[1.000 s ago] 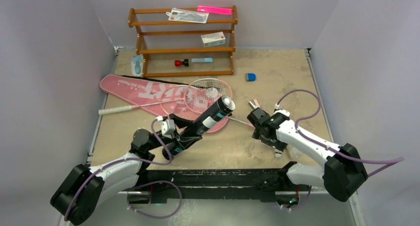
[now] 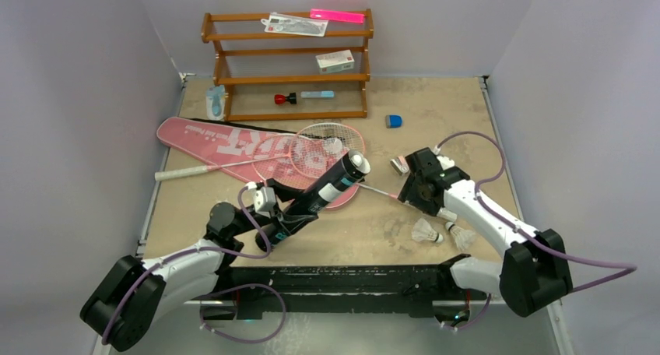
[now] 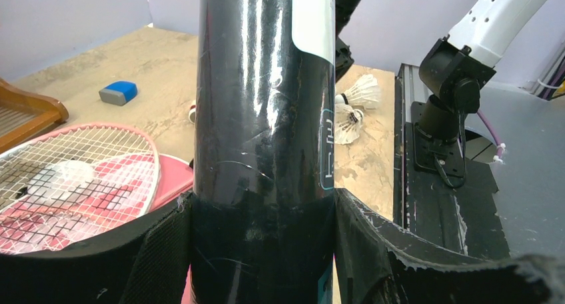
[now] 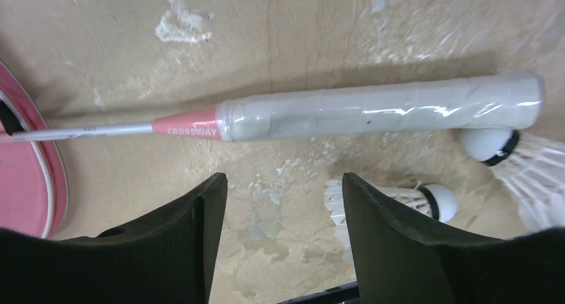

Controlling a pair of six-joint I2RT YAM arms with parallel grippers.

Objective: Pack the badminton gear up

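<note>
My left gripper [image 2: 284,205] is shut on a black shuttlecock tube [image 2: 332,186], held tilted over the front left. My right gripper hovers open above a pale-handled racket [image 4: 380,109]. Two shuttlecocks [image 2: 426,231] [image 2: 459,235] lie just in front of that handle. A second racket [image 2: 180,173] lies across the pink racket bag [image 2: 187,137], the two racket heads overlapping there with a white object under the strings.
A wooden rack [image 2: 289,80] with small items stands at the back. A blue item [image 2: 393,121] and a small cylinder [image 2: 397,166] lie at the right. The front middle table is largely clear.
My right gripper has shifted up and back from over the shuttlecocks, which now show more fully in the top view. The left arm and tube are still.
</note>
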